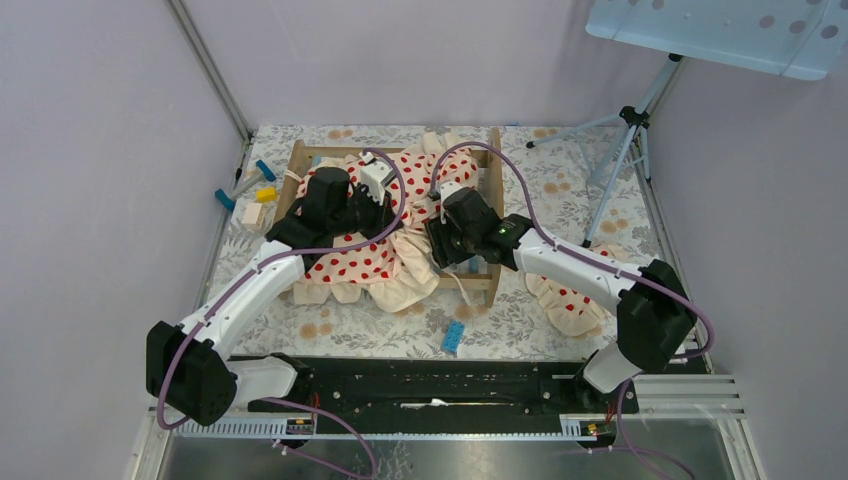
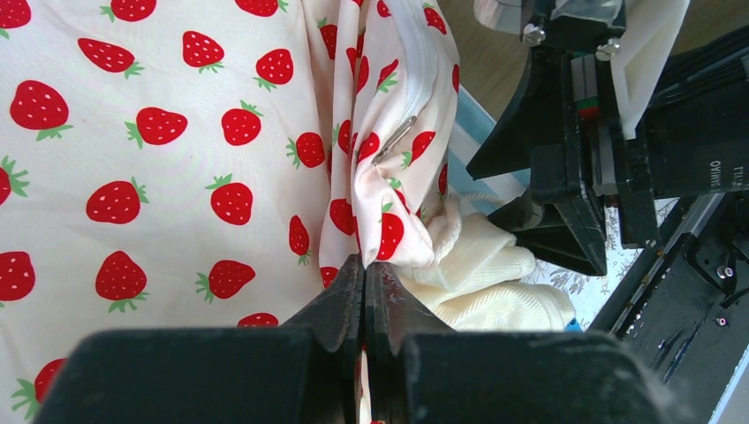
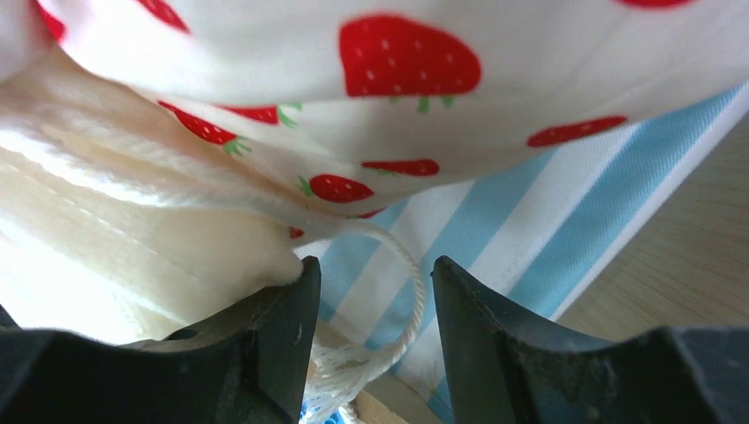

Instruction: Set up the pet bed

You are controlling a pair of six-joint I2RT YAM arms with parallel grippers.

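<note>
A strawberry-print fabric cover (image 1: 352, 265) with cream ruffles lies crumpled in a wooden frame (image 1: 495, 140) over a blue-striped base (image 3: 521, 230). My left gripper is shut on the fabric's gathered edge or just at it; whether cloth is between the tips is unclear. A zipper pull (image 2: 395, 139) lies just above it. My right gripper stands open at the frame's right part, with a white cord (image 3: 413, 300) hanging between and behind its fingers, beside cream fabric (image 3: 132, 256).
A second strawberry piece (image 1: 560, 300) lies at right under my arm, near a tripod stand (image 1: 630, 135). A blue block (image 1: 452, 337) lies in front; small blue and yellow pieces (image 1: 266, 194) and tubes lie at left.
</note>
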